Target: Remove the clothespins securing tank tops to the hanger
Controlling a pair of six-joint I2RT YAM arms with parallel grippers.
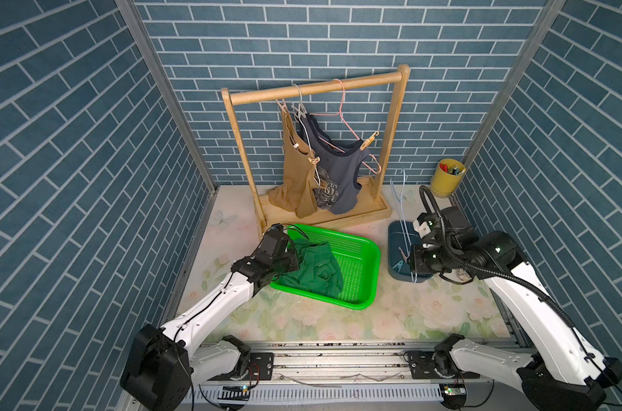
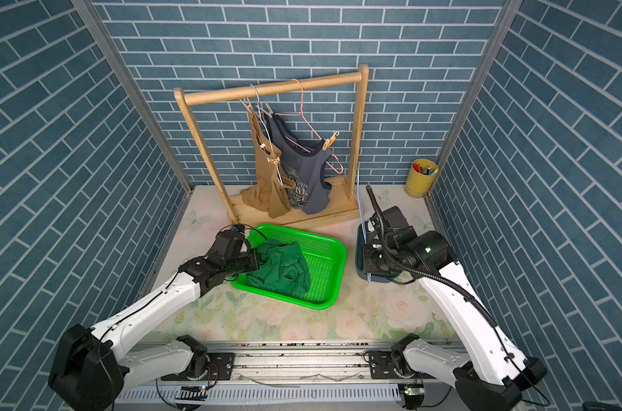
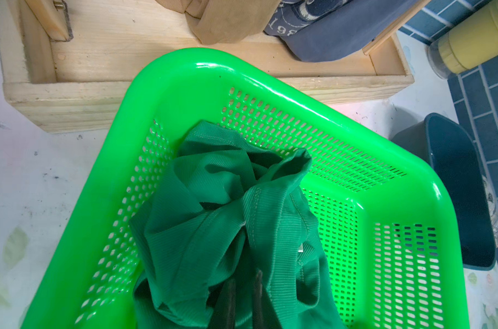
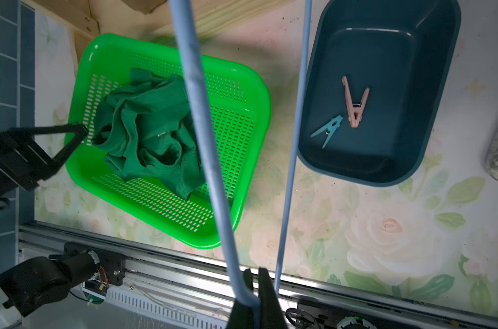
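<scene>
My right gripper is shut on the thin wire of a light blue hanger [image 4: 198, 98] at its bent end. No garment is on this hanger, which hangs over the dark blue bin [image 1: 395, 236]. In the bin lie a pink clothespin [image 4: 355, 107] and a blue clothespin [image 4: 329, 129]. Slightly open, my left gripper is over the crumpled green garment [image 3: 205, 186] in the green basket [image 3: 90, 213]. On the rack, a brown tank top [image 1: 298, 171] and a dark grey tank top [image 1: 341, 164] hang. A wooden clothespin [image 1: 369, 141] grips the grey one's right shoulder.
The wooden rack [image 1: 317, 88] stands at the back, its base [image 1: 352, 216] just behind the basket. A yellow cup [image 1: 447, 179] occupies the back right corner. Bare table [image 1: 406, 308] lies in front of the bin and at the far left.
</scene>
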